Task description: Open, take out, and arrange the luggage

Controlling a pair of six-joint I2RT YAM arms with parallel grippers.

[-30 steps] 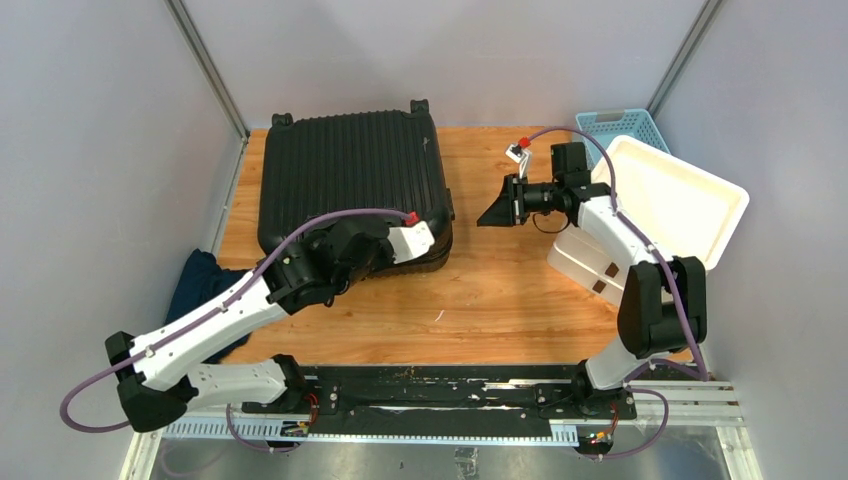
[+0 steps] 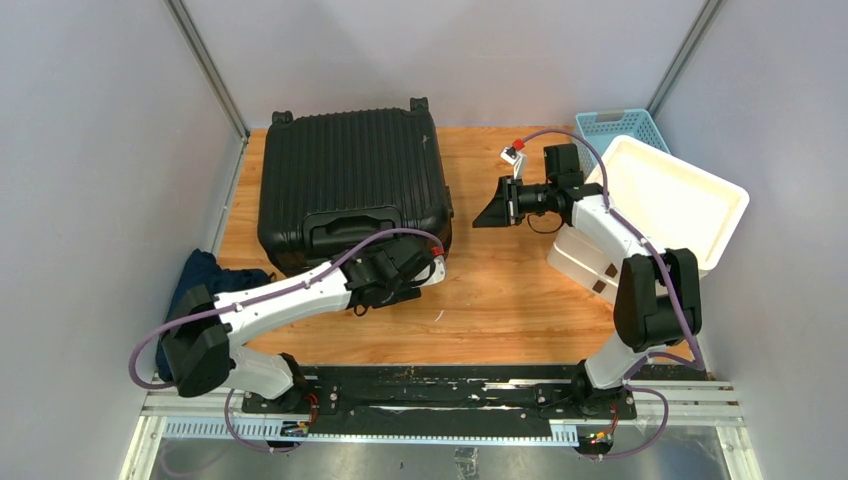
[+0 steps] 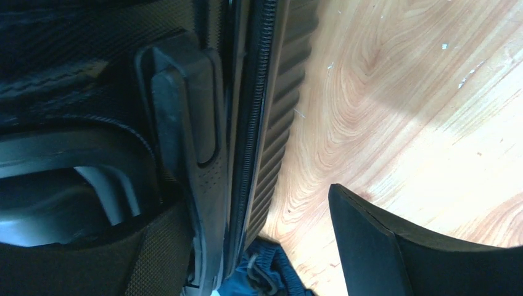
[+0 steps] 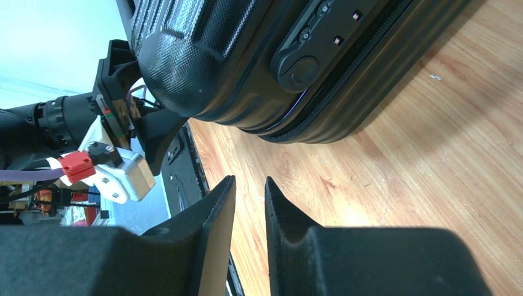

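A large black ribbed suitcase (image 2: 350, 170) lies flat at the back left of the wooden table. My left gripper is open at the suitcase's front side; in the left wrist view one finger is against a long latch or handle piece (image 3: 194, 117) beside the zipper, the other over bare wood. My right gripper hangs over the table right of the suitcase, its fingers slightly apart with nothing between them. In the right wrist view the suitcase's corner and side latch (image 4: 299, 68) show above the fingers.
A dark blue cloth (image 2: 205, 280) lies left of the suitcase. At the right stand a cream lidded bin (image 2: 670, 200) and a light-blue basket (image 2: 620, 125). The table's middle and front are largely clear.
My left arm has shifted toward the front and right along the suitcase's front side. The right gripper has moved slightly; the suitcase looks nearly unchanged.
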